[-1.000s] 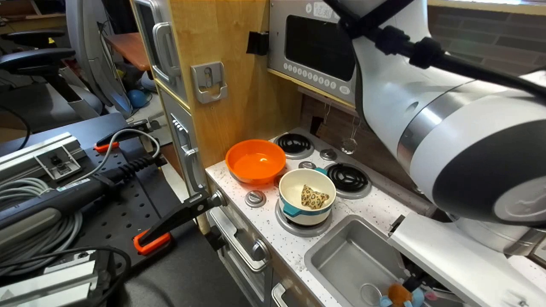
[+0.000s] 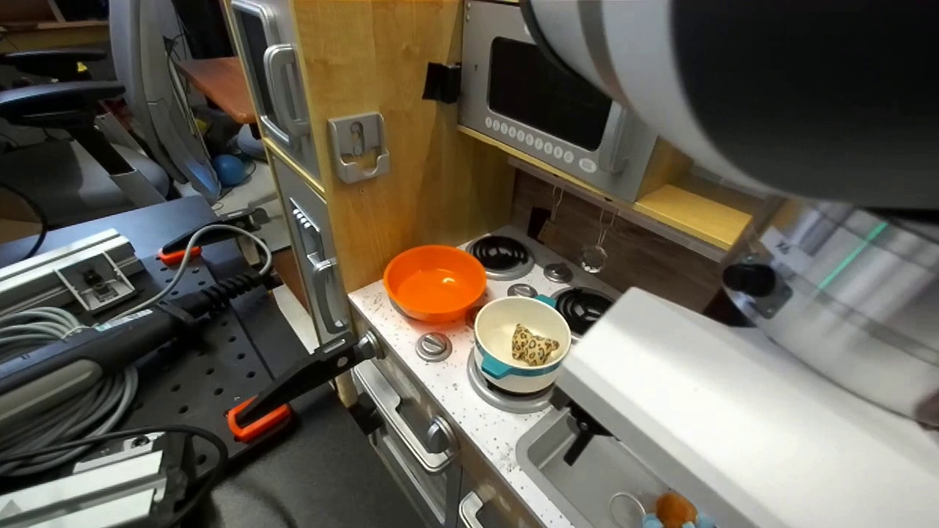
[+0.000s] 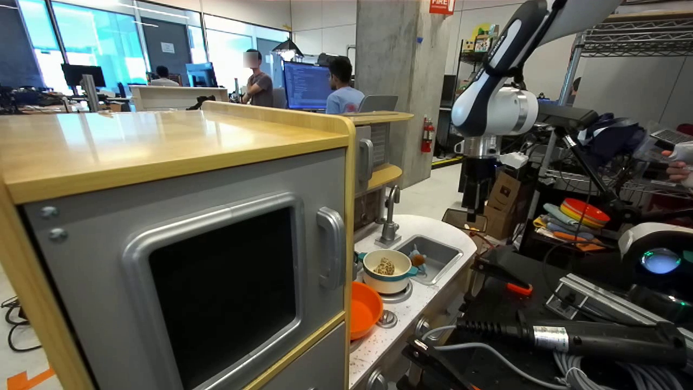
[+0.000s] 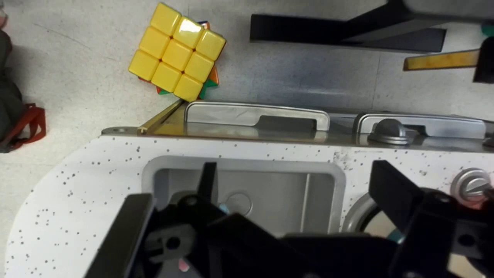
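My gripper stands open above the counter, its fingers [image 4: 208,180] wide apart and nothing between them. Exterior view 2 shows the gripper [image 3: 476,211] hanging high, clear of the counter. In the grey sink [image 4: 250,164] lies a small brown-and-blue soft toy [image 2: 676,509], cut off by the bottom edge in exterior view 1 and mostly covered by the gripper in the wrist view. A leopard-print soft piece [image 2: 533,345] rests inside the cream pot with teal handles [image 2: 519,380], which sits on a front burner.
An orange bowl [image 2: 433,280] stands at the counter's end by the tall cabinet. The faucet [image 3: 390,221] rises behind the sink, and the microwave [image 2: 546,92] overhangs the back. A yellow-faced cube [image 4: 177,55] is beyond the counter's front edge.
The arm has lifted away from the sink, and the gripper has shifted toward the stove in exterior view 1. Beside the toy a second ago, it is now apart from it; the toy stays in the sink.
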